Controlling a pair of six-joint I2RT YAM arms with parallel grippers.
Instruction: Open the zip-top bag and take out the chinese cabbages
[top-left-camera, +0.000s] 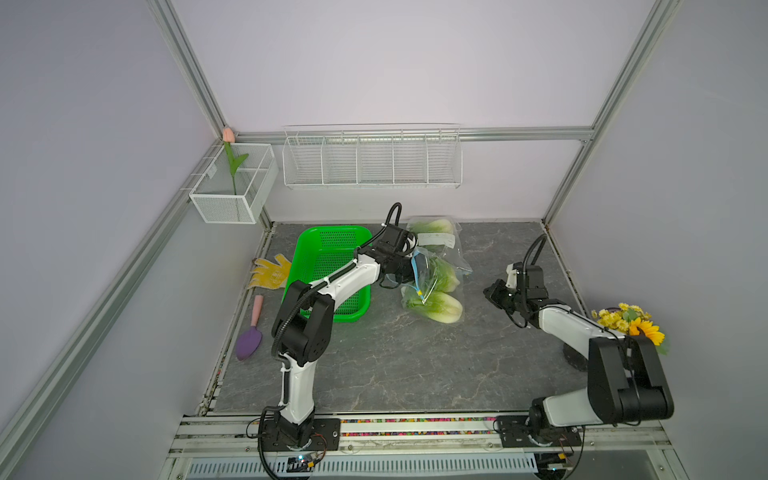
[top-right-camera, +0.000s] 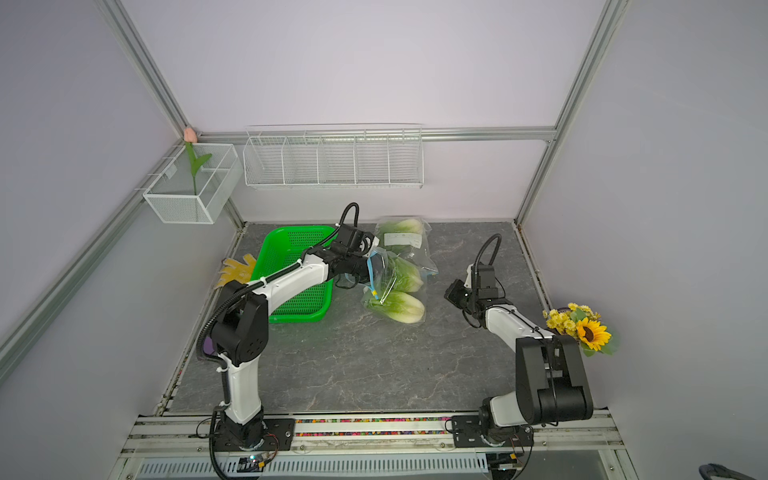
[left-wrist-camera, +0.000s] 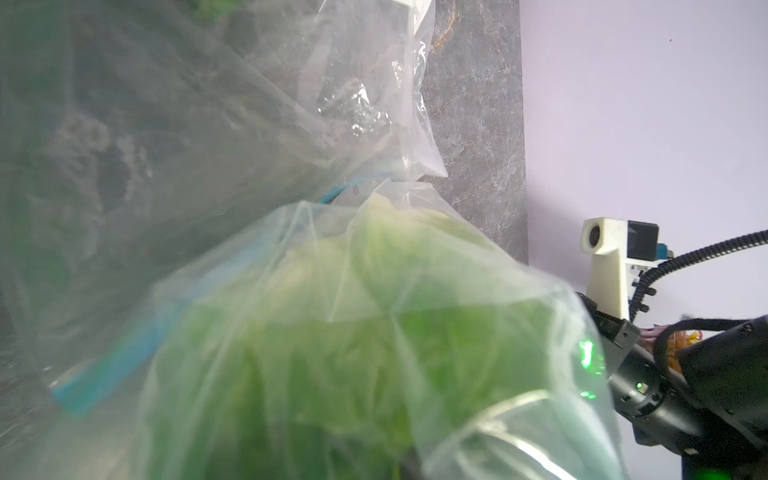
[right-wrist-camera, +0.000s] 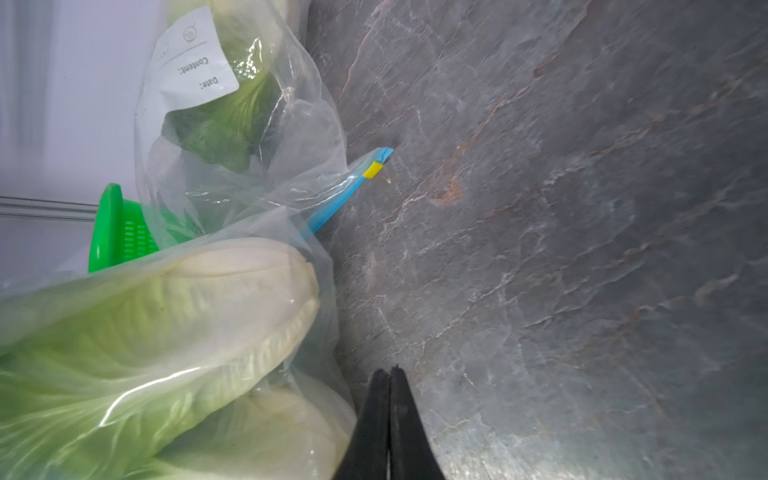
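Clear zip bags hold chinese cabbages: a front bag with a cabbage (top-left-camera: 440, 307) and another (top-right-camera: 404, 275), and a bag behind with a labelled cabbage (right-wrist-camera: 216, 120). A blue zip strip (left-wrist-camera: 120, 364) crosses the front bag. My left gripper (top-left-camera: 406, 268) is shut at the zip end of that bag, the plastic lifted around it; its fingertips are hidden in its wrist view. My right gripper is shut over bare table just right of the bags, with nothing seen between its fingers.
A green basket (top-left-camera: 364, 308) stands left of the bags, under the left arm. A yellow glove (top-left-camera: 272, 273) and purple spatula (top-left-camera: 248, 342) lie at the left edge, flowers (top-left-camera: 644, 328) at the right. The table's front middle is clear.
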